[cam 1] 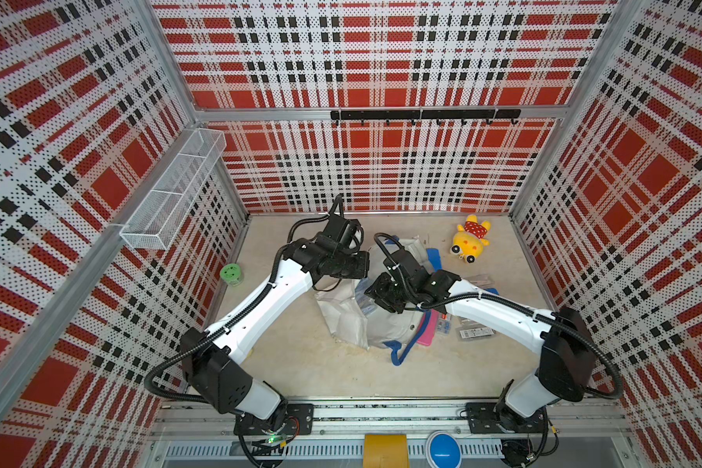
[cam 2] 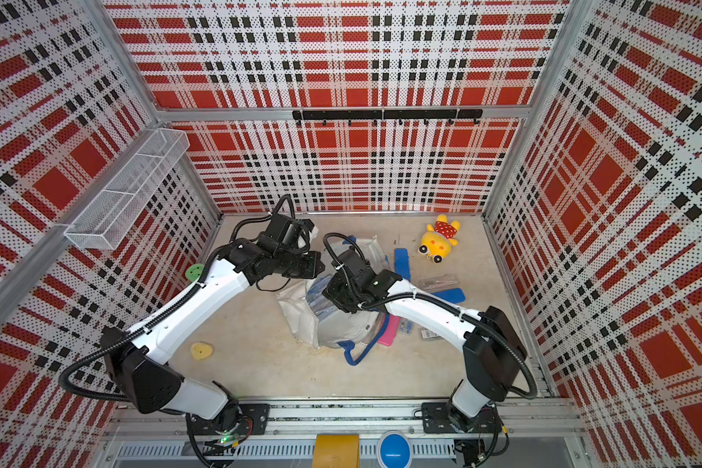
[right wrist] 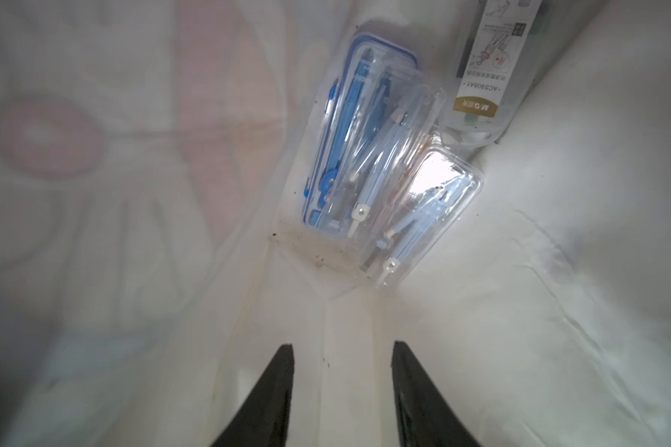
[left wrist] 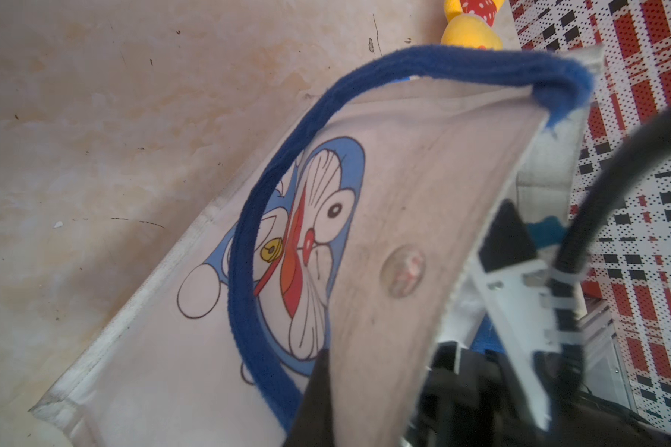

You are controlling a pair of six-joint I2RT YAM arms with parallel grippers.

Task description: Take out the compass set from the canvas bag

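Note:
The white canvas bag (cam 1: 343, 319) with blue straps lies mid-table. My left gripper (cam 1: 347, 265) is shut on its rim; the left wrist view shows the printed flap (left wrist: 380, 313) running between its blurred fingers. My right gripper is down inside the bag opening, fingers apart with nothing between them. Below it, in the right wrist view, lie clear cases with blue compass sets (right wrist: 372, 141) (right wrist: 417, 223), beside a longer labelled clear case (right wrist: 492, 74).
A yellow plush toy (cam 1: 468, 241) sits at back right. A pink case (cam 2: 389, 333) and several clear cases lie right of the bag. A green item (cam 1: 231, 273) is at left. The front table is mostly clear.

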